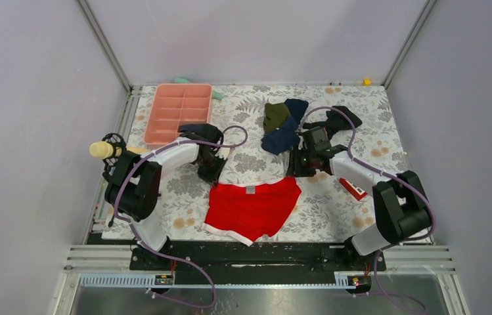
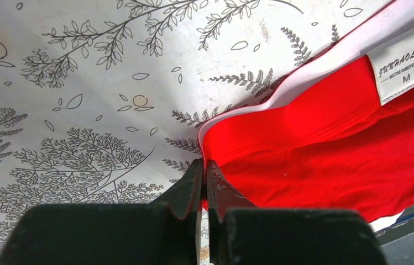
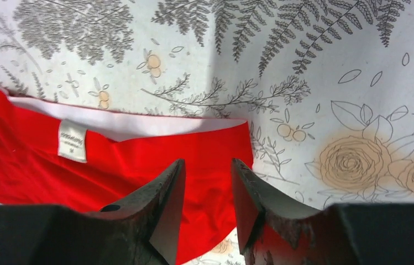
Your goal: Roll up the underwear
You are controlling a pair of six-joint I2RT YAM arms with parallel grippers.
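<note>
Red underwear (image 1: 251, 210) with a white waistband and a grey label lies spread on the patterned table near its front edge. My left gripper (image 1: 211, 180) is at its upper left corner; in the left wrist view its fingers (image 2: 193, 187) are shut on the waistband's edge, the red cloth (image 2: 304, 165) running away to the right. My right gripper (image 1: 292, 172) stands open just above the upper right corner, with red cloth (image 3: 210, 154) visible beneath and between its fingers in the right wrist view.
A pink divided tray (image 1: 171, 105) is at the back left. Folded dark and olive garments (image 1: 276, 115) lie at the back middle and right. A red box (image 1: 351, 188) lies at the right. Bare cloth surrounds the underwear.
</note>
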